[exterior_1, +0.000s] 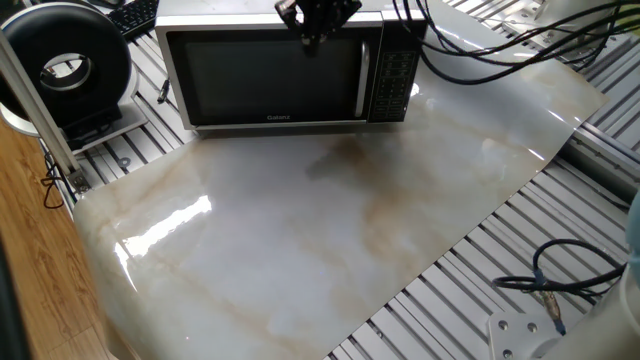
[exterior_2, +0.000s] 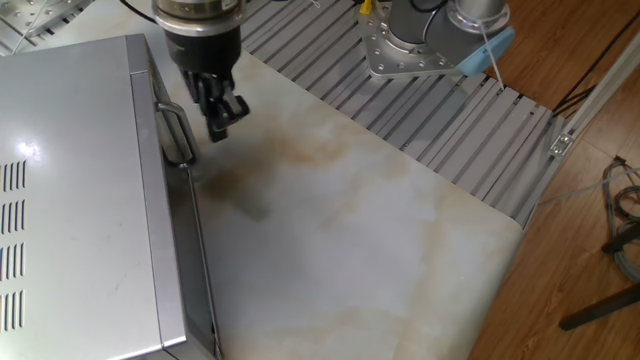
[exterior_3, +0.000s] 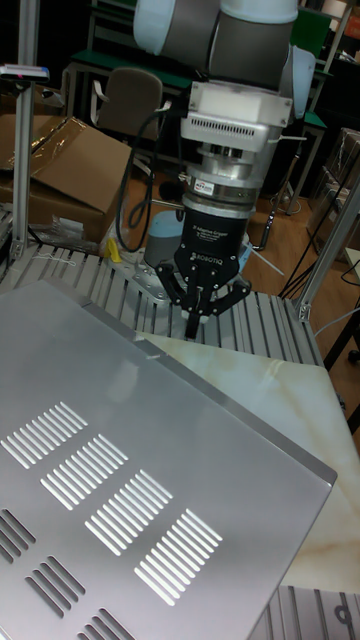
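Note:
A silver microwave (exterior_1: 280, 80) with a dark glass door stands at the back of the table in the first exterior view, its door flush with the body. Its vertical handle (exterior_1: 363, 78) sits on the door's right side, beside the keypad. My gripper (exterior_1: 312, 46) hangs in front of the upper door, left of the handle in that view. From the second exterior view, the gripper (exterior_2: 217, 132) is out in front of the handle (exterior_2: 178, 132), with a gap between them. In the third, its fingertips (exterior_3: 194, 324) look drawn together, and nothing shows between them.
The marbled tabletop sheet (exterior_1: 270, 230) before the microwave is bare. Black cables (exterior_1: 490, 75) loop over its back right. A round black device (exterior_1: 65, 70) stands to the microwave's left. Slatted metal table (exterior_1: 440, 310) borders the sheet.

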